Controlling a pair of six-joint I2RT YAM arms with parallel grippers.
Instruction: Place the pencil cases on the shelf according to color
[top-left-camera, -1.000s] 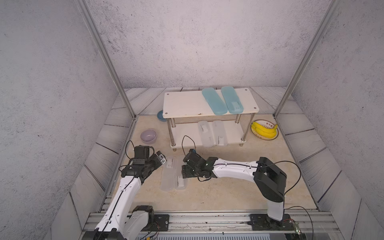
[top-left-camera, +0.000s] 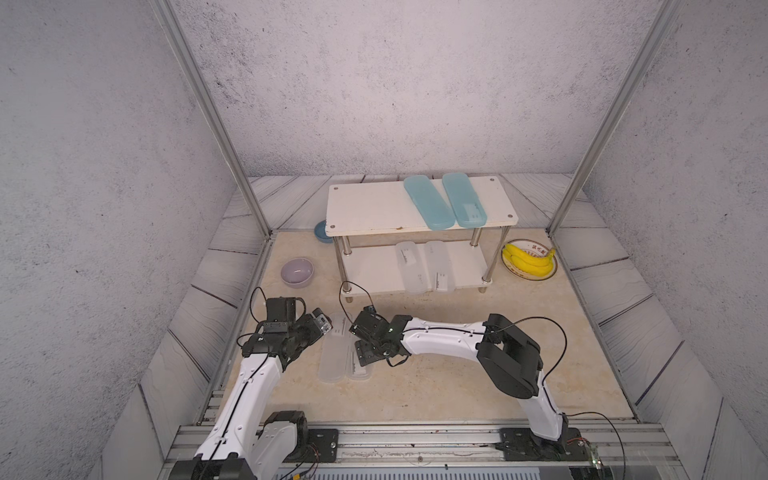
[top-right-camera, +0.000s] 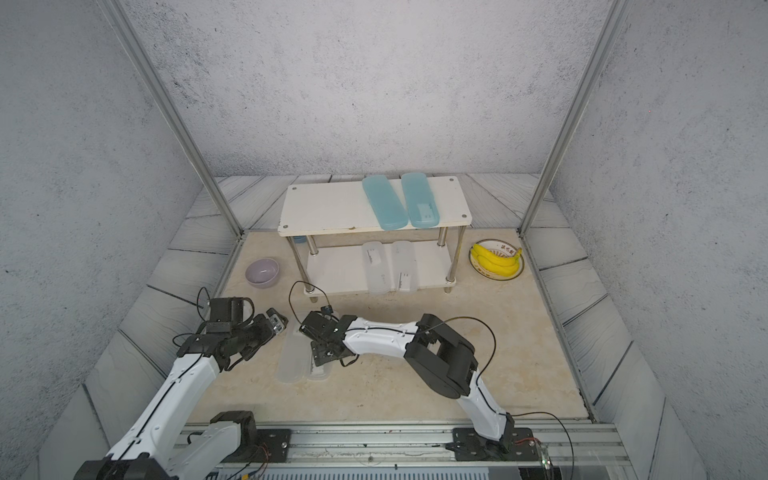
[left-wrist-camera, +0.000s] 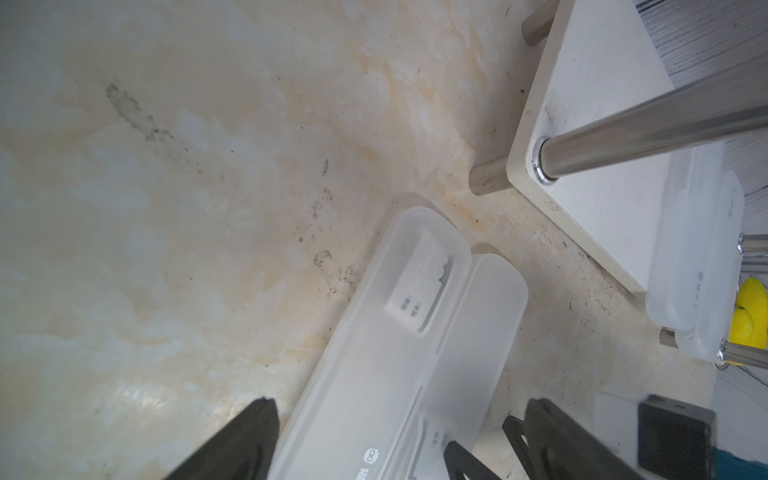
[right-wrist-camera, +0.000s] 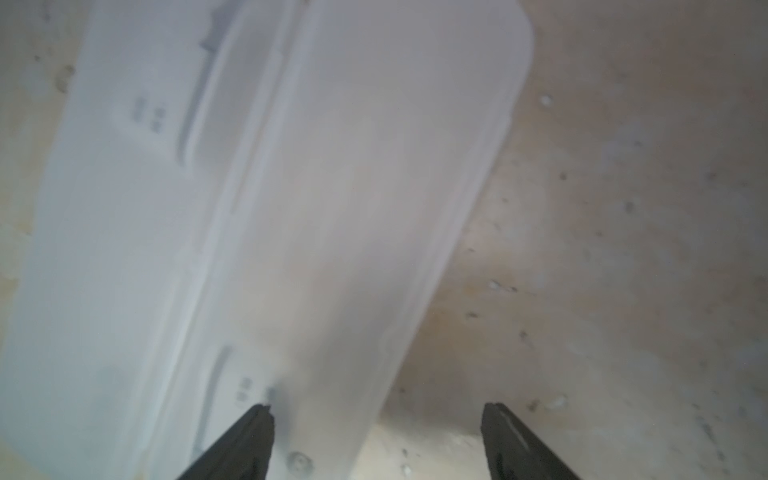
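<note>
Two translucent white pencil cases (top-left-camera: 333, 365) (right-wrist-camera: 336, 184) lie side by side on the table, before the shelf's left end. My left gripper hovers over them, open and empty. My right gripper is low over the right-hand case, part open, a fingertip on either side of its right edge; contact cannot be told. Two blue cases (top-left-camera: 428, 200) (top-left-camera: 464, 198) rest on the top shelf (top-left-camera: 368, 206); two white cases (top-left-camera: 412, 268) (top-left-camera: 439, 265) rest on the lower shelf (top-left-camera: 372, 269), toward the right.
A lilac bowl (top-left-camera: 297, 272) stands left of the shelf, a blue bowl (top-left-camera: 321, 232) partly hidden behind it, and a plate of bananas (top-left-camera: 528, 260) to its right. The left part of both shelves is bare, as is the table's front right.
My right gripper has moved slightly left and down over the loose white cases. My left gripper has shifted a little.
</note>
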